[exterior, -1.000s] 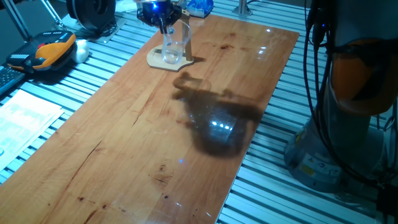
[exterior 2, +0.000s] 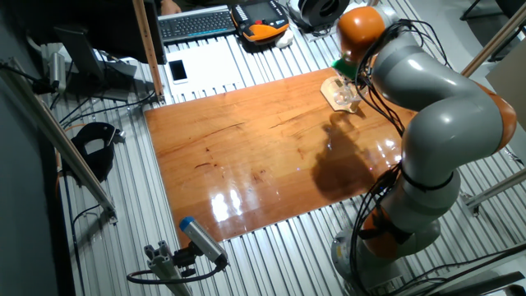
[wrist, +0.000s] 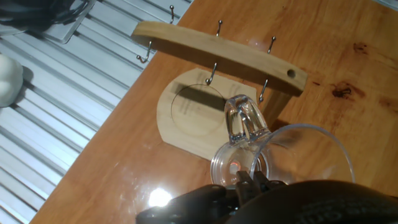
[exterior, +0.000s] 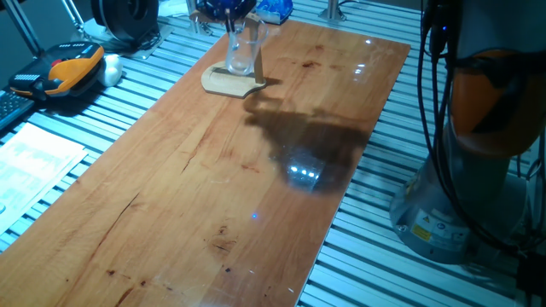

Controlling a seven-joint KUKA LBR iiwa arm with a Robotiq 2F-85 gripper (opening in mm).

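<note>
A clear cup with a handle hangs tilted from my gripper, whose dark fingers are closed at its wall; their exact contact is partly hidden by the gripper body. Beside the cup is a wooden rack with a top bar carrying several metal hooks. The cup's handle lies close to the hooks on the near side, and I cannot tell whether it touches one. Below is the rack's pale base, with a round recess. In exterior view 1 the cup is in front of the rack's post, above the base.
The wooden board is mostly clear. Beyond its left edge lie an orange and black device, a white object and papers. A blue packet lies behind the rack. The arm's base stands to the right.
My gripper has risen and shifted slightly right in exterior view 1, carrying the cup upward with it. Their shadow on the board has moved toward the rack. The rack stays in place.
</note>
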